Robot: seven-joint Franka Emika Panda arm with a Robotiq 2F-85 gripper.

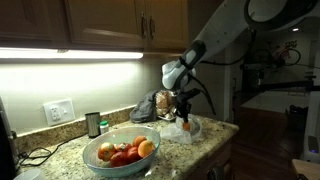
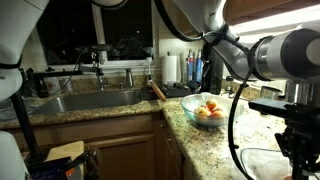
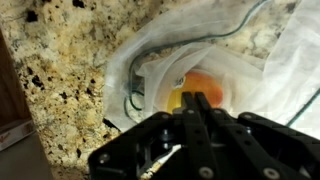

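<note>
An orange-and-yellow fruit (image 3: 193, 84) with a small sticker is at the tips of my gripper in the wrist view. The fingers look closed on it, though the fingers cover the contact. A white translucent bag (image 3: 152, 85) with a dark green drawstring surrounds the fruit. In exterior view 1 the orange fruit (image 1: 186, 126) shows just below the gripper (image 1: 182, 117), against the white bag (image 1: 172, 133) on the counter's right part. Exterior view 2 catches the arm at its right edge, with the fingertips hard to make out.
A large pale bowl (image 1: 95, 148) heaped with several fruits stands nearer the left on the speckled counter (image 1: 178, 158). A dark canister (image 1: 93, 125) is by the wall behind it. A grey-brown bag (image 1: 146, 108) stands at the back. The counter's front edge runs close to the white bag.
</note>
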